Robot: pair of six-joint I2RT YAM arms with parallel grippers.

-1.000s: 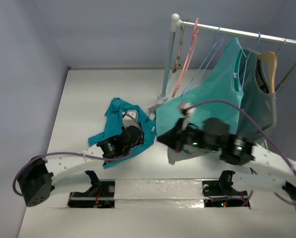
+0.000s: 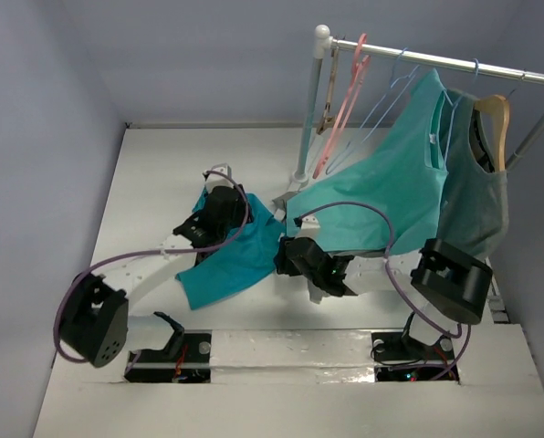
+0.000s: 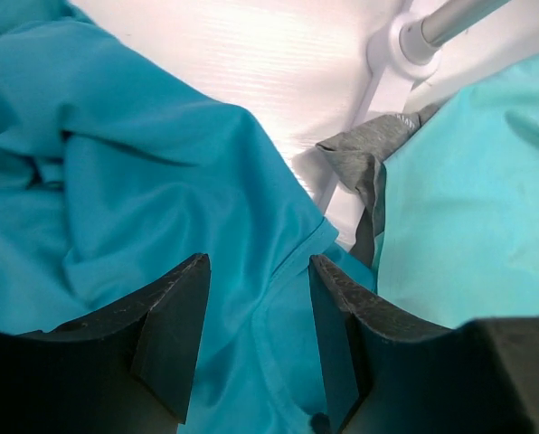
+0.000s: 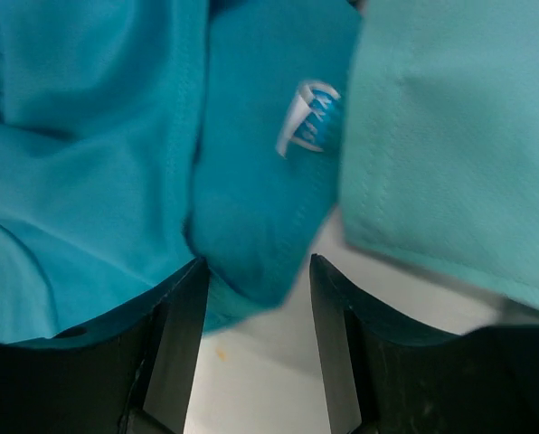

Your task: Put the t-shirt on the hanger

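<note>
A rumpled teal t-shirt (image 2: 224,274) lies on the table at left of centre. Over its upper part is my left gripper (image 2: 228,205), its fingers apart and only cloth below them in the left wrist view. My right gripper (image 2: 281,260) is at the shirt's right edge, with its fingers apart. In the right wrist view a white label (image 4: 307,117) shows on the teal cloth (image 4: 251,154), and the cloth's edge is close to the left fingertip (image 4: 197,276). Pink hangers (image 2: 350,100) and blue hangers (image 2: 381,114) hang from the rack bar (image 2: 436,61).
A light green garment (image 2: 381,187) hangs just right of the shirt, with a grey one (image 2: 480,196) behind it. The rack's post (image 2: 308,119) stands upright behind my right arm. Bare table (image 2: 153,192) lies at the left.
My right gripper has come left and lower to the shirt's right edge. The left gripper has moved up and left across the shirt. The pink and blue hangers have shifted slightly.
</note>
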